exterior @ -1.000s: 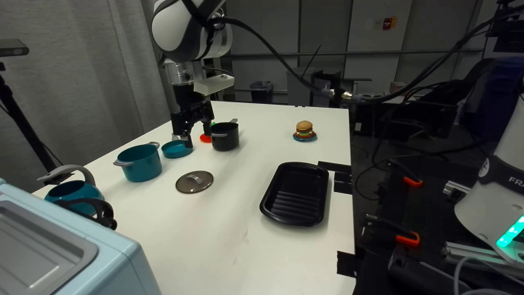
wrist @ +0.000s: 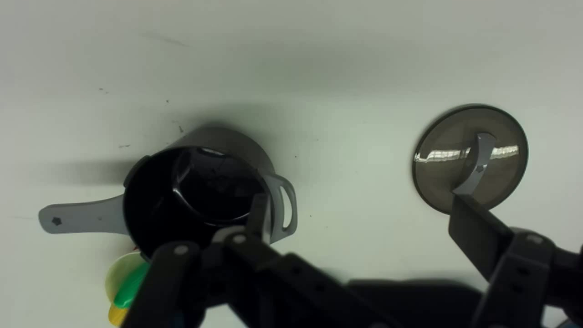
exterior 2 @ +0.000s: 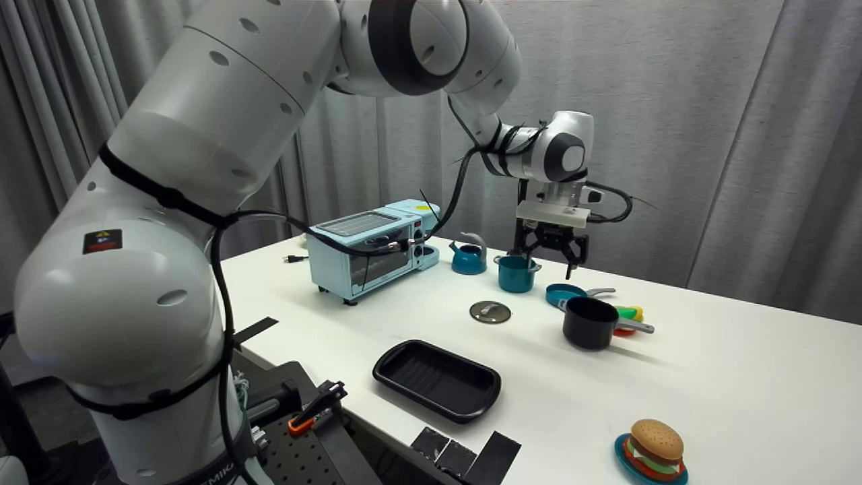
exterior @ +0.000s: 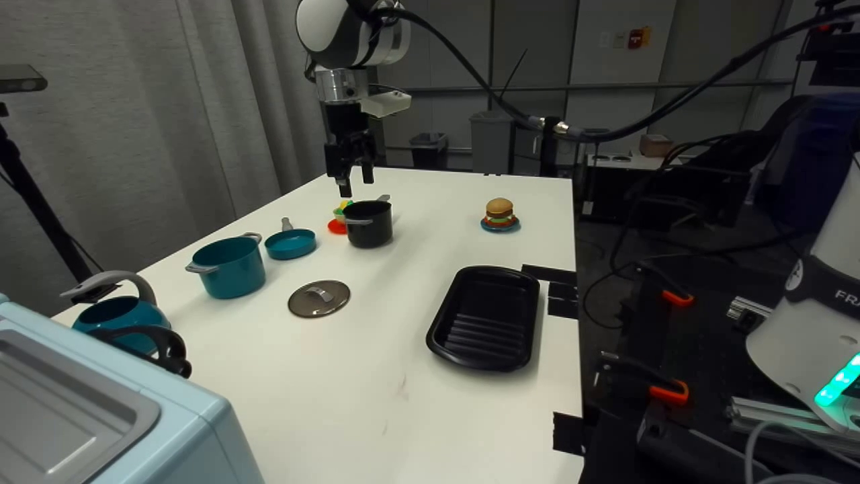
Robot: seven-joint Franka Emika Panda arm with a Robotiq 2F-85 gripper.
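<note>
My gripper hangs above the far-left part of the table, pointing down. In the wrist view its fingers stand wide apart, open, with white tabletop and parts of the black pot and the lid showing between them. The black pot is at the left there, empty inside; one finger overlaps its handle side in the picture. A round glass lid with a grey handle lies flat on the table at the right. The same pot and lid show in exterior view 2, apart from each other, with the gripper higher than both.
Behind the black pot are a teal pan and a red dish. A teal pot, a kettle and a blue toaster oven line the left. The black tray and toy burger stand apart. Mid-table is clear.
In exterior view 1, my gripper has risen and shifted right, away from beside the teal pan and black pot. The things on the table have stayed put.
</note>
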